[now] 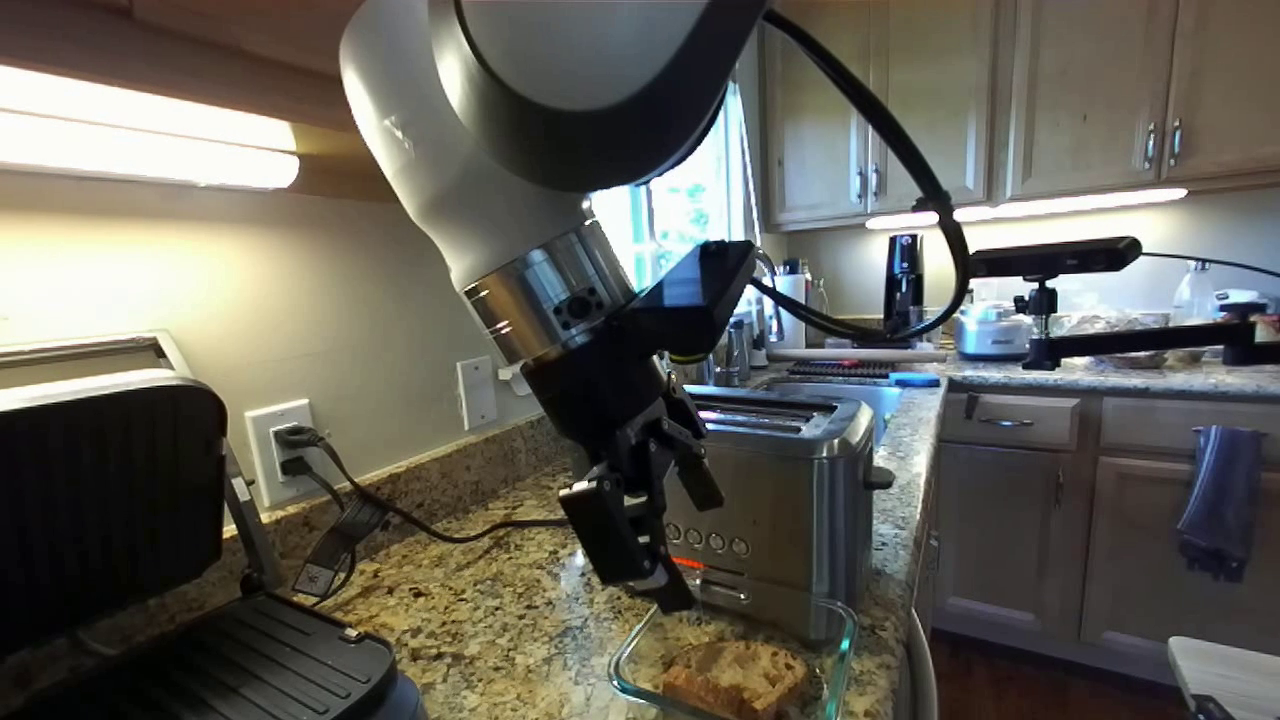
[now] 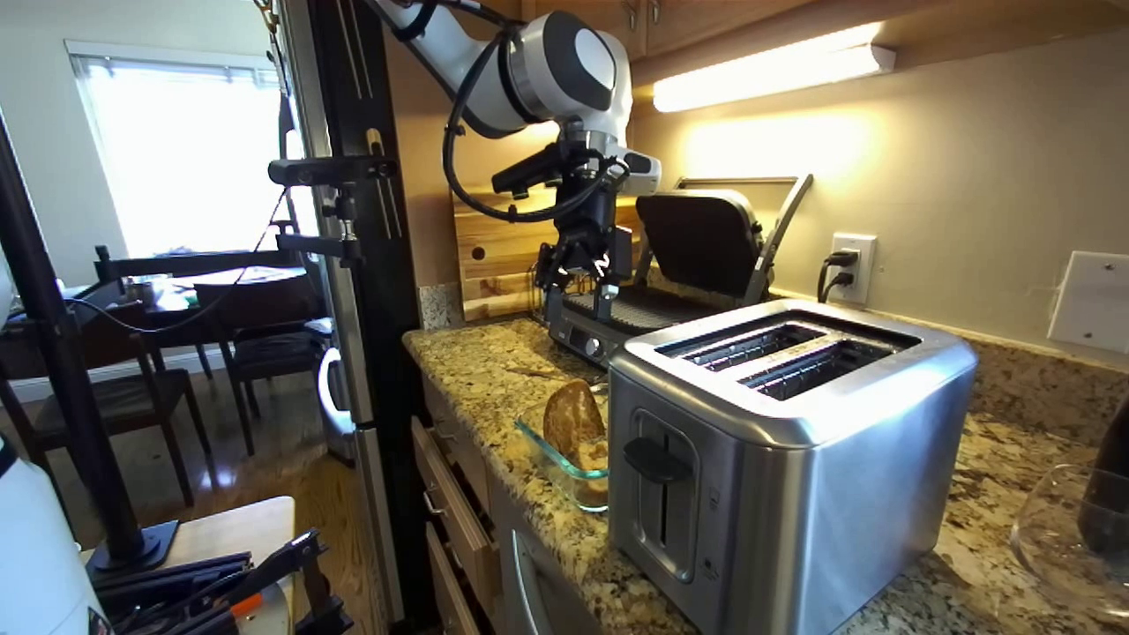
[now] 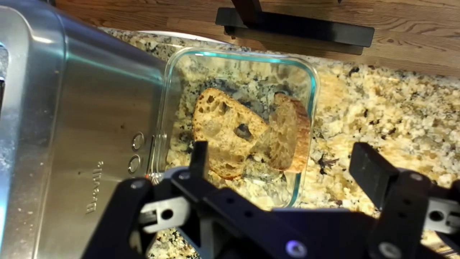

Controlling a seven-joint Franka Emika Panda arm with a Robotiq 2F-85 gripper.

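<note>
Two slices of bread lie in a clear glass dish (image 3: pixel 308 71) on the counter, seen from above in the wrist view. The left slice (image 3: pixel 224 133) lies flat, while the right slice (image 3: pixel 291 133) leans against the dish wall. My gripper is open, its fingers wide apart with nothing between them. In exterior view 1 the gripper (image 1: pixel 696 540) hangs above the back of the dish, in front of the toaster. The steel toaster (image 2: pixel 730 508) stands beside the dish, and its two top slots look empty in exterior view 2.
An opened contact grill (image 1: pixel 240 660) with ridged plates sits on the other side of the dish. Its lid stands raised near the wall. A power cord (image 1: pixel 444 536) crosses the counter by the wall. The counter's front edge runs close along the dish.
</note>
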